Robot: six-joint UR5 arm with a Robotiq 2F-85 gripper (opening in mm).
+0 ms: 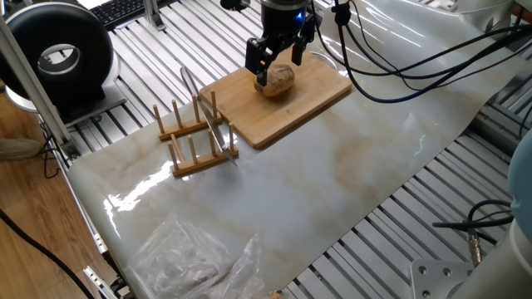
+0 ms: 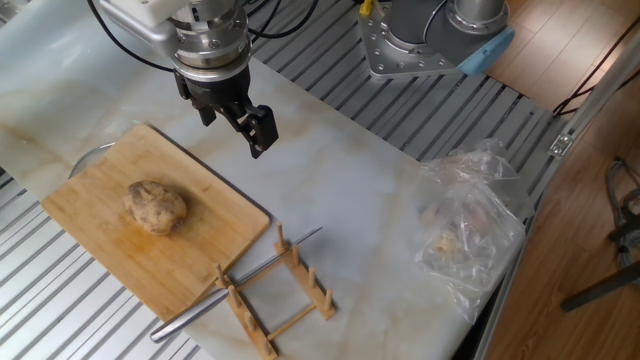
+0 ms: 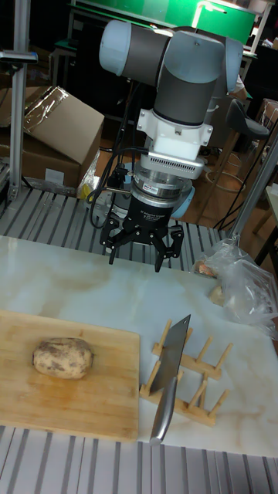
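Note:
My gripper (image 3: pixel 138 258) hangs above the table with its fingers spread apart and nothing between them. A brown potato (image 2: pixel 156 207) lies on the wooden cutting board (image 2: pixel 110 195). In exterior view 1 the gripper (image 1: pixel 280 72) overlaps the potato (image 1: pixel 275 81), but the other views show it off to the side of the board, well clear of the potato. A knife (image 3: pixel 171 358) with a metal handle rests in the wooden peg rack (image 3: pixel 198 363), blade between the pegs. Its handle end lies close to the board's edge.
A crumpled clear plastic bag (image 2: pixel 470 230) with something inside lies near the table's end. Black cables (image 1: pixel 416 91) hang beside the arm. Between the rack and the bag, the pale marbled mat (image 2: pixel 370 240) is bare.

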